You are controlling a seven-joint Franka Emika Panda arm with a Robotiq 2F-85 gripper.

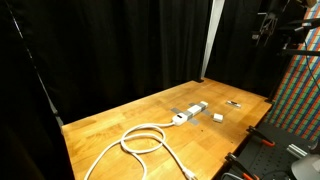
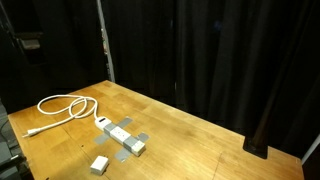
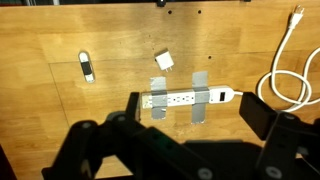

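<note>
From high over the wooden table, my gripper looks down with its dark fingers spread wide and nothing between them. Below it a white power strip is held to the tabletop by two strips of grey tape. Its white cord loops away to the right in the wrist view, ending in a plug. A small white block, perhaps a charger, lies apart from the strip. Farther left is a slim white and dark item, too small to identify.
Black curtains hang behind the table. Wide bare wood lies beyond the strip, away from the cord. Dark equipment with red-orange parts stands along the table's near right edge.
</note>
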